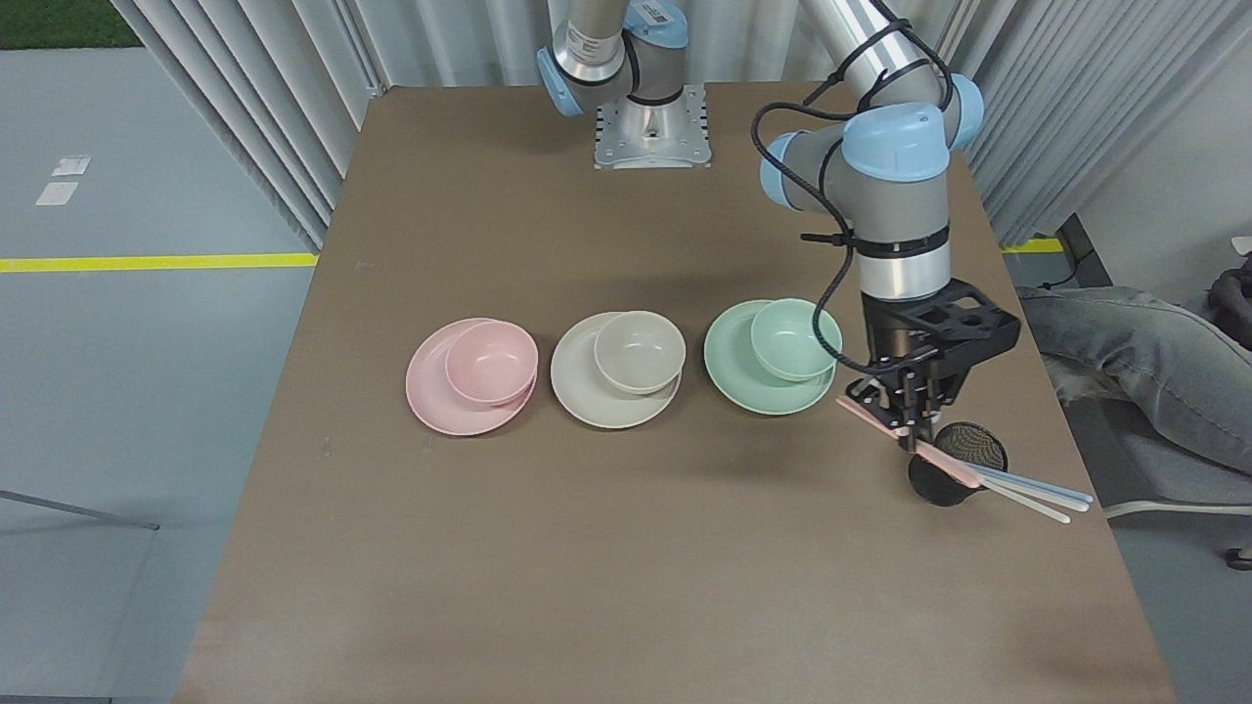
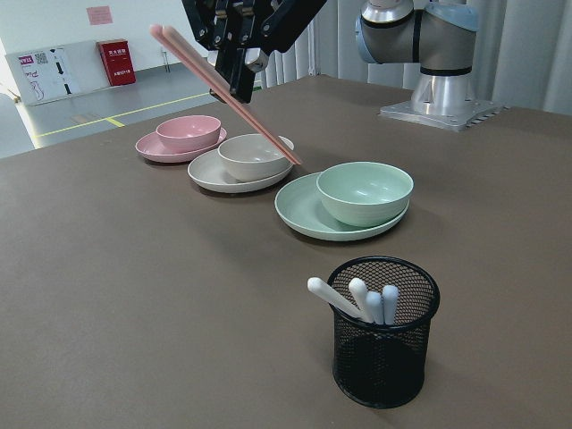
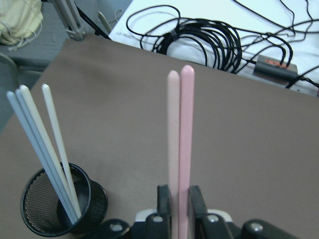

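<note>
My gripper is shut on a pair of pink chopsticks [image 3: 185,129], held at a slant above the table near the black mesh cup [image 2: 380,357]. The cup holds white and light blue chopsticks [image 3: 50,154] leaning out. In the left view the pink chopsticks [image 2: 232,98] slant in the air, above the bowls from that angle.
A pink bowl on a plate [image 1: 490,359], a white bowl on a plate [image 1: 640,350] and a green bowl on a plate [image 1: 795,338] stand in a row. My own arm's base [image 1: 651,135] is at the back. The front of the table [image 1: 634,587] is clear.
</note>
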